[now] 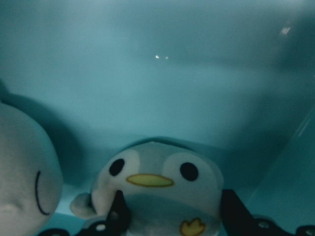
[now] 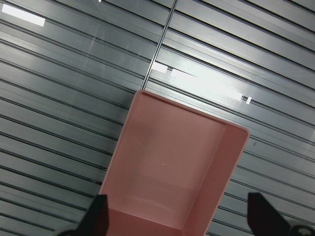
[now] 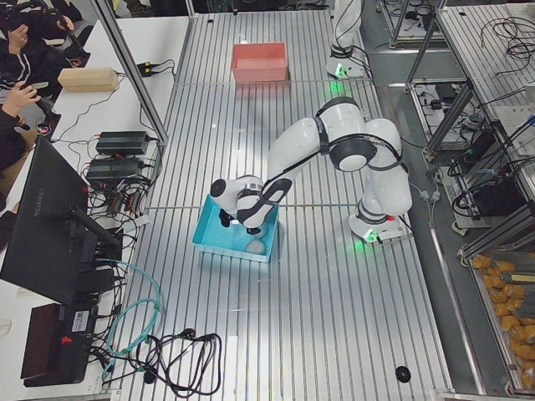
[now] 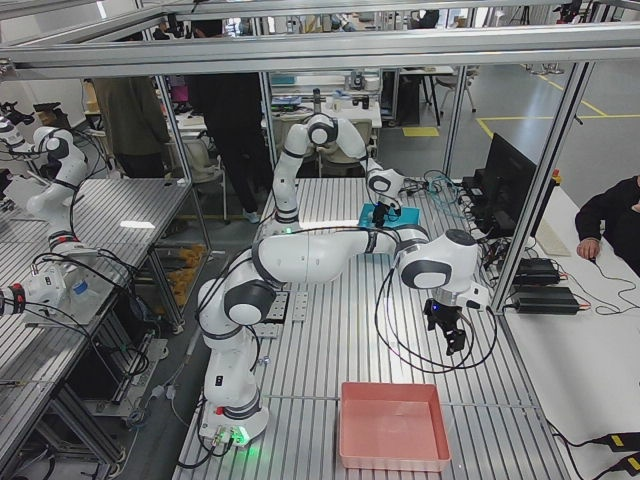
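Observation:
My left gripper (image 3: 238,225) is down inside the blue bin (image 3: 209,251). In the left wrist view its fingers flank a plush penguin (image 1: 152,191) with a yellow beak, one over its front and one at its side; whether they grip it is unclear. A pale round plush (image 1: 22,172) lies to the penguin's left. My right gripper (image 4: 450,325) hangs over the grooved table near the pink bin (image 4: 390,425), which is empty; in the right wrist view its fingers are wide apart with nothing between them.
A monitor (image 3: 46,221) and power boxes (image 3: 121,142) line the white side table. Loose black cables (image 3: 184,368) lie at the table's near edge. The middle of the grooved table (image 3: 242,125) is mostly clear.

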